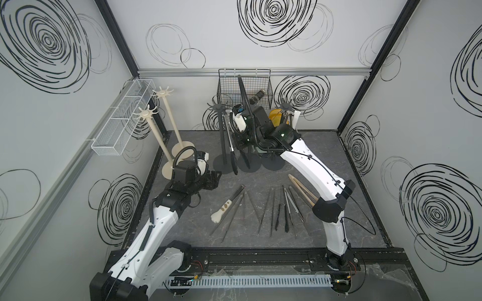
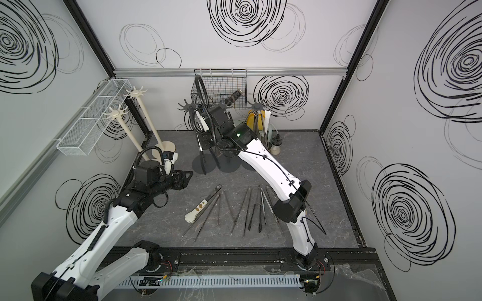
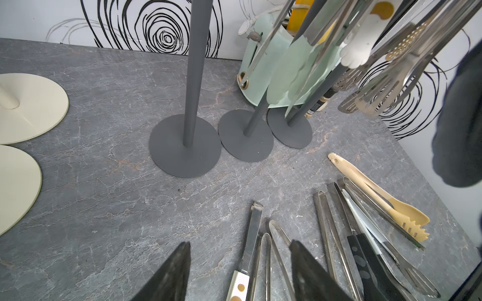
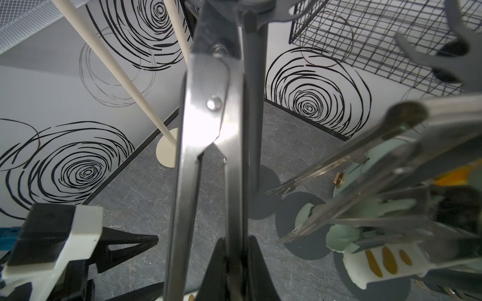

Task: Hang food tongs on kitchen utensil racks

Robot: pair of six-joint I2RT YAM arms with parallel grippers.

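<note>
My right gripper is shut on one leg of a metal pair of tongs (image 4: 189, 115). In the top left view, the tongs (image 1: 231, 138) hang with black ends downward, right beside the leftmost grey rack (image 1: 223, 135). The pivot end reaches up to that rack's hooks (image 4: 256, 17); whether it rests on one cannot be told. My left gripper stands open and empty above the table, its fingers apart, left of several tongs lying there, among them white-handled tongs (image 3: 238, 285).
Utensils crowd the other grey racks, including a spotted white handle (image 4: 386, 263), close right of the held tongs. Two cream racks (image 1: 173, 120) stand at the left. A wire basket (image 1: 226, 82) hangs behind. Wooden tongs (image 1: 302, 189) lie at the right.
</note>
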